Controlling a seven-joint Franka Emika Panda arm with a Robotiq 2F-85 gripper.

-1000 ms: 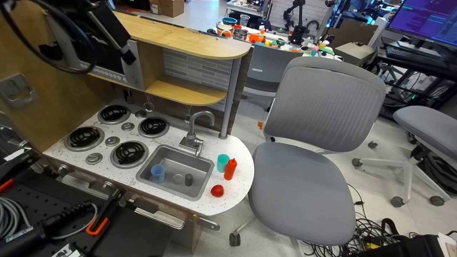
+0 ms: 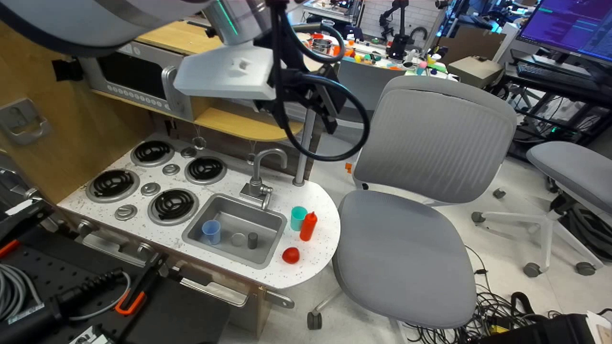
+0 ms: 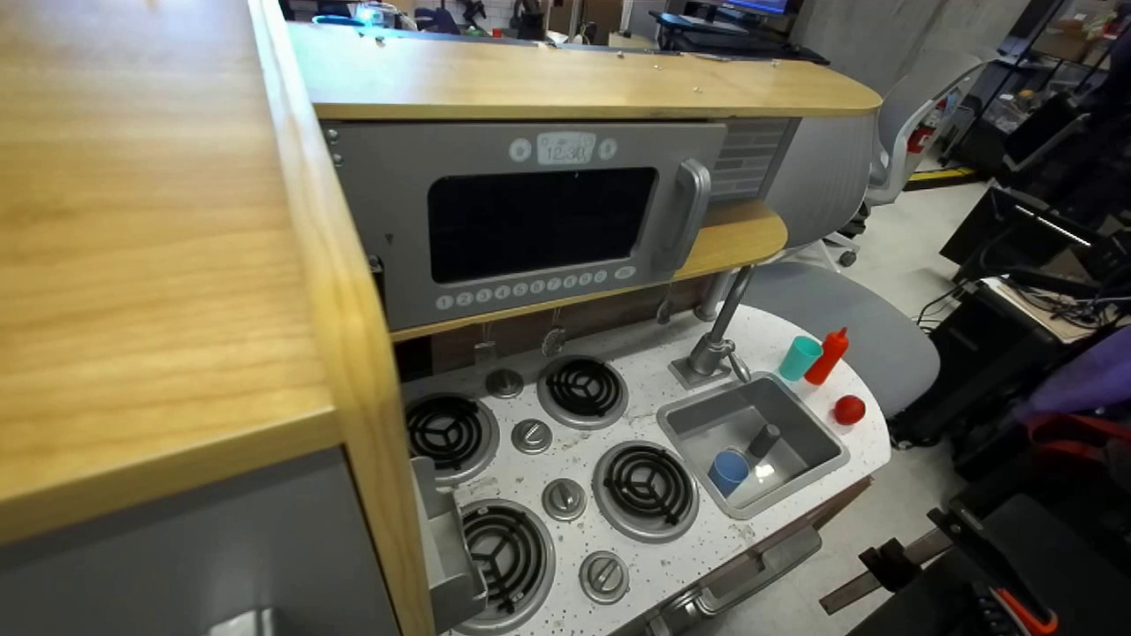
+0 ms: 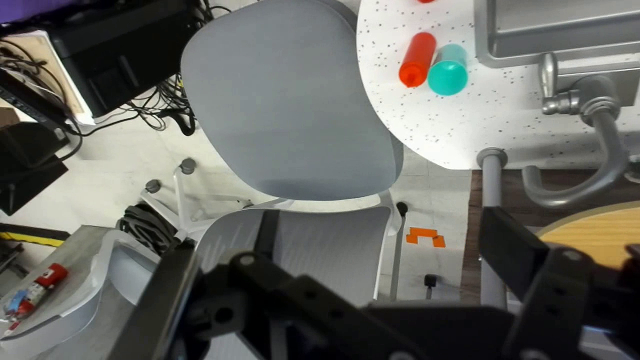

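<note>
My gripper is open and empty; its two dark fingers stand wide apart in the wrist view. In exterior view 1 it hangs high above the counter's right end, partly behind a cable loop. On the counter's rounded end a teal cup (image 2: 298,218) stands beside a red bottle (image 2: 308,226). Nearer the front edge lies a round red object (image 2: 290,255). A blue cup (image 2: 211,231) and a small grey cylinder (image 2: 252,240) are inside the sink (image 2: 265,263). The wrist view has the teal cup (image 4: 448,72) and red bottle (image 4: 417,60) near its top.
Behind the sink rises the faucet (image 2: 256,172), with a support pole (image 2: 304,152) to its right. A shelf (image 2: 246,123) and the microwave (image 3: 542,223) overhang the counter. Close by the rounded end stands a grey chair (image 2: 401,258). Stove burners fill the left side.
The arm and gripper have swung from the upper left, in front of the microwave, rightward to above the counter's right end. The counter objects have not moved.
</note>
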